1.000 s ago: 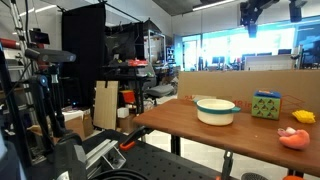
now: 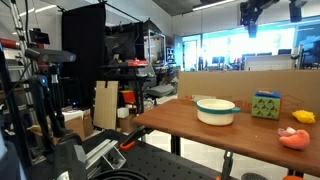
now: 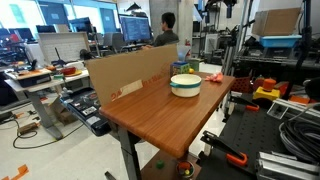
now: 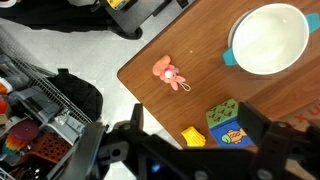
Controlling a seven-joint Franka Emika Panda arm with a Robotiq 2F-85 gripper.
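My gripper hangs high above the wooden table [image 4: 165, 100], its fingers wide apart and nothing between them. A white bowl with teal handles [image 4: 270, 40] sits at the upper right of the wrist view. Below and left of it in that view lies a small pink plush toy [image 4: 168, 70]. A green and blue box [image 4: 228, 122] stands nearer my right finger, with a yellow object [image 4: 193, 137] beside it. From the side, the bowl [image 2: 216, 111], box [image 2: 266, 105], yellow object [image 2: 302, 117] and pink toy [image 2: 294, 138] stand apart on the tabletop.
A cardboard panel [image 3: 120, 80] stands upright along one long edge of the table. Much of the tabletop [image 3: 160, 115] in front of the bowl is bare. Cables [image 3: 292, 125] and dark equipment lie by the robot base. A person [image 3: 165, 32] is in the background.
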